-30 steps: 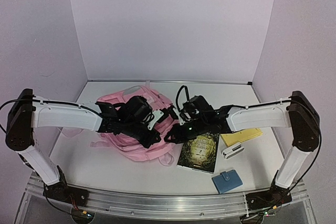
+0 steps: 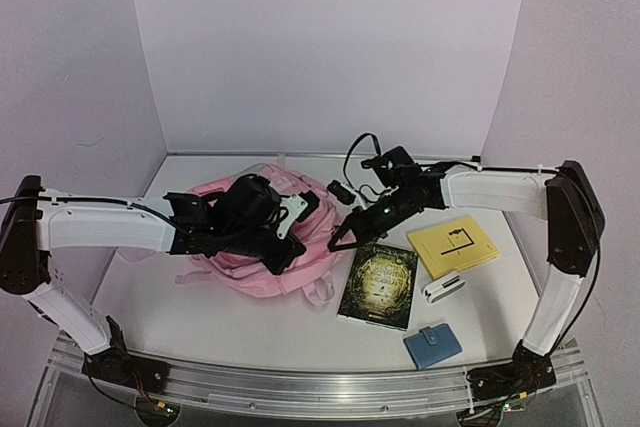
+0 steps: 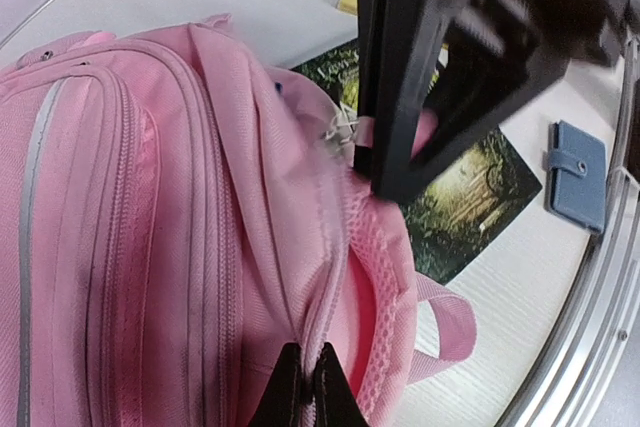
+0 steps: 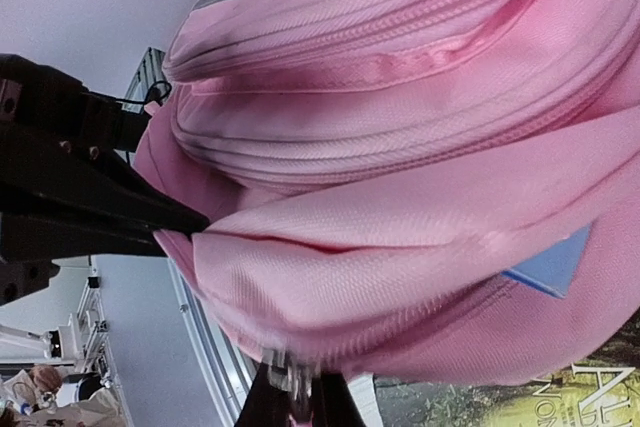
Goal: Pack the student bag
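The pink bag (image 2: 265,282) lies on the left half of the table, beneath both arms. In the left wrist view, my left gripper is shut on a fold of the bag's pink edge. The right wrist view also shows this pinch, at the bag's left side. At the bag's right edge, my right gripper appears shut on a small pink-and-metal zipper pull (image 3: 340,135), which is blurred. Through the bag's opening shows the corner of a blue item (image 4: 555,262); the rest of it is hidden.
A dark book (image 2: 378,287) lies right of the bag, close to its edge. Farther right are a yellow folder (image 2: 450,245), a white stapler-like item (image 2: 444,287) and a blue wallet (image 2: 432,345). The table's front left is clear.
My right gripper has moved right and slightly back, and the bag's right edge has stretched a little with it. The left arm has shifted slightly left.
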